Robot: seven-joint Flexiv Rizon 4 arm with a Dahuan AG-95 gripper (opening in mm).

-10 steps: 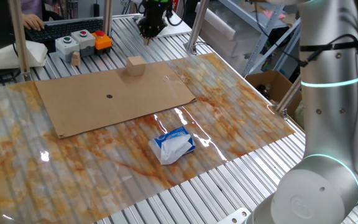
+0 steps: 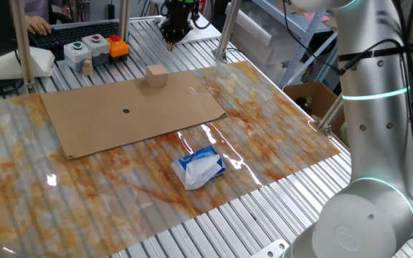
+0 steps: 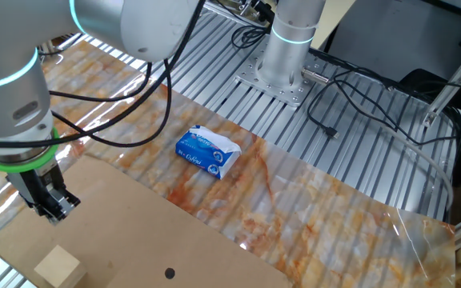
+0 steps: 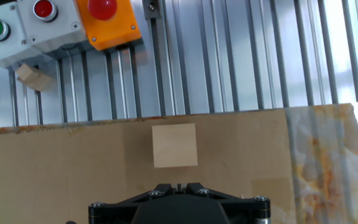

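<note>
A plain wooden cube (image 4: 174, 145) rests near the far edge of the brown cardboard sheet (image 2: 106, 122), directly ahead of my gripper in the wrist view. My gripper appears shut, its black fingertips together at the bottom of that view, nothing visible between them. In exterior view 2 the gripper (image 3: 56, 214) hangs in the air, pointing down, apart from the cube (image 3: 59, 267). A blue and white tissue pack (image 3: 208, 150) lies on the marbled mat, clear of the cardboard; white tissue shows at its opening.
Button boxes, including an orange one (image 4: 109, 22), stand on the slatted metal table beyond the cardboard. A small wooden piece (image 4: 33, 77) is beside them. Black cables (image 3: 350, 112) lie near the arm's base (image 3: 282, 68). Most of the marbled mat (image 2: 264, 115) is bare.
In exterior view 1 the arm's upper part has swung slightly left from one second ago. The cube and tissue pack have stayed put.
</note>
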